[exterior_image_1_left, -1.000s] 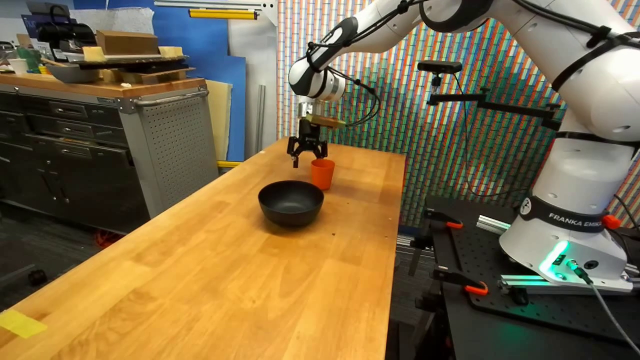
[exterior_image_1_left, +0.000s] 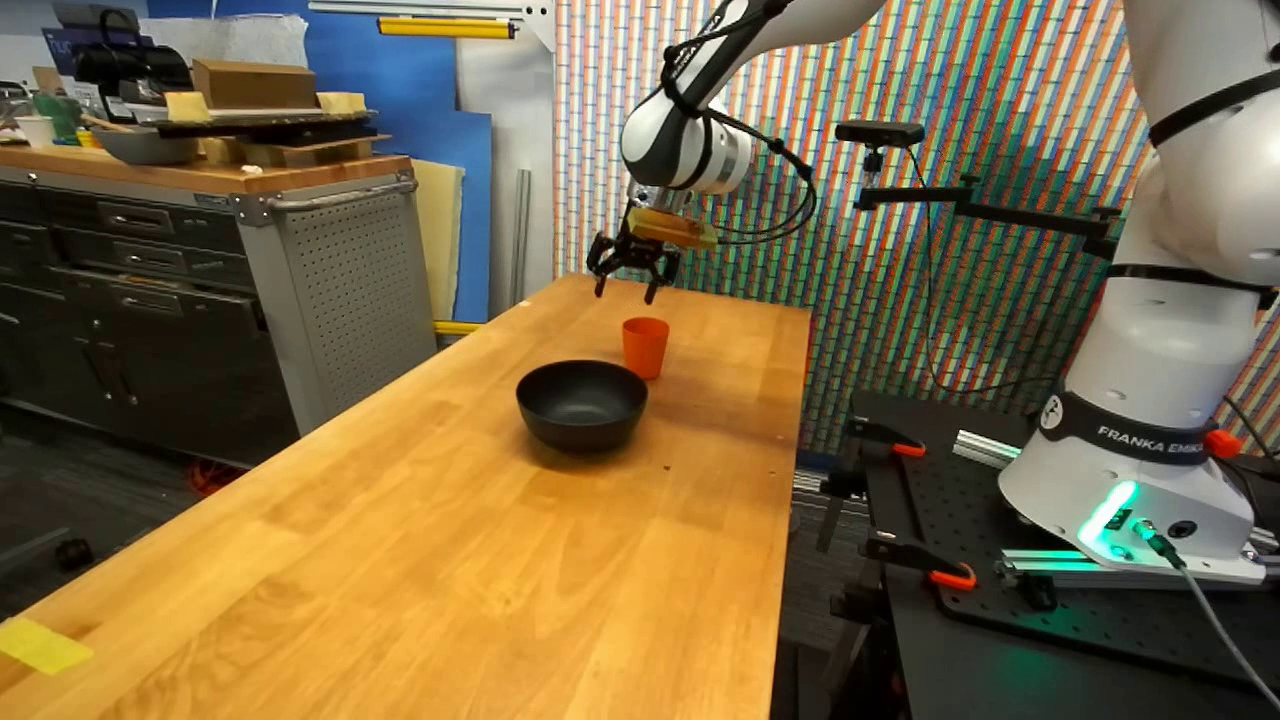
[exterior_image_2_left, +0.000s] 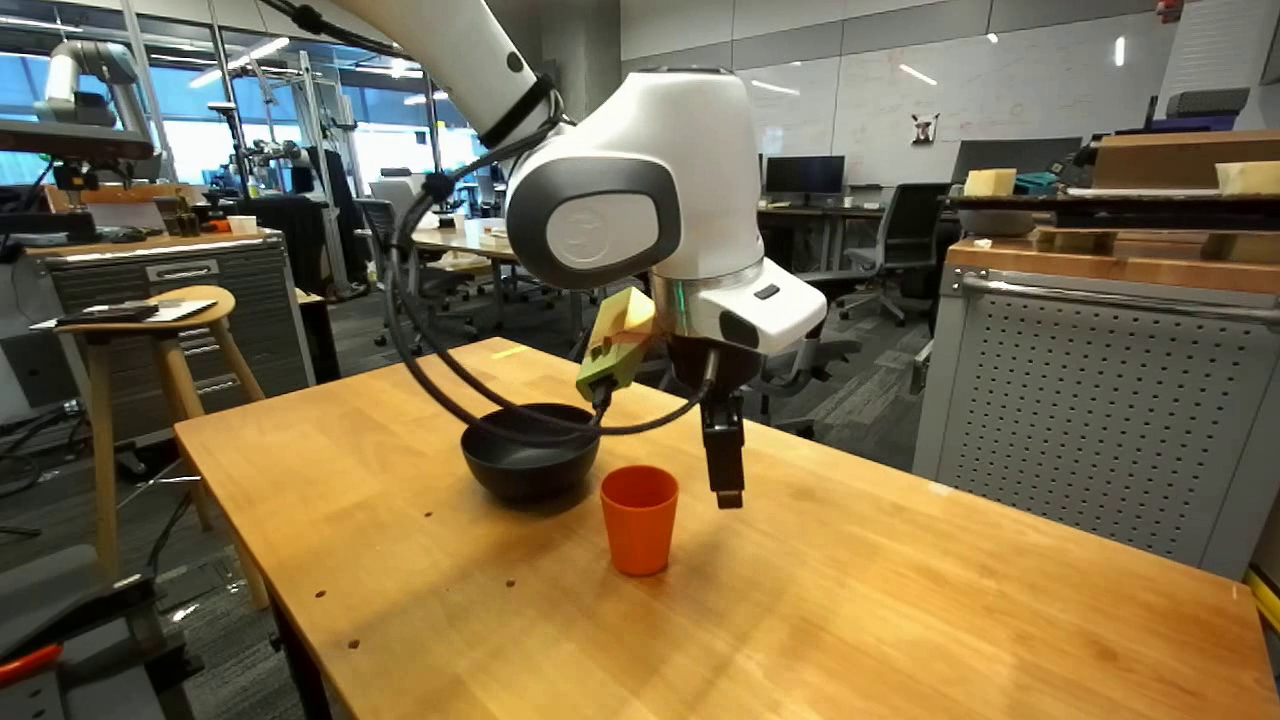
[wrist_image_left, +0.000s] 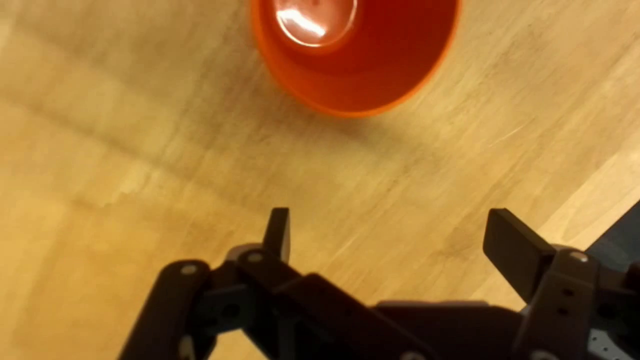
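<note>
An orange cup (exterior_image_1_left: 644, 349) stands upright on the wooden table, close beside a black bowl (exterior_image_1_left: 582, 407). The wrist view looks down into the cup (wrist_image_left: 366, 66) at the top of the picture, and its inside appears empty. My gripper (exterior_image_1_left: 625, 292) hangs above the table, higher than the cup's rim and apart from it. Its two fingers (wrist_image_left: 277, 235) are spread wide, with only bare tabletop showing between them. From exterior view 2, the gripper (exterior_image_2_left: 725, 498) is over the table just to the side of the cup (exterior_image_2_left: 639, 521); the bowl (exterior_image_2_left: 529, 462) sits behind the cup.
The table (exterior_image_1_left: 528, 576) is bare apart from the cup and bowl, save for a yellow tape piece (exterior_image_1_left: 43, 646) at its near left corner. A workbench (exterior_image_1_left: 348, 276) stands beyond the left edge. Loops of cable (exterior_image_2_left: 420, 348) hang from the arm.
My gripper has risen and shifted slightly to the right in exterior view 1, and it is tilted more than before. The cup and bowl have stayed where they were.
</note>
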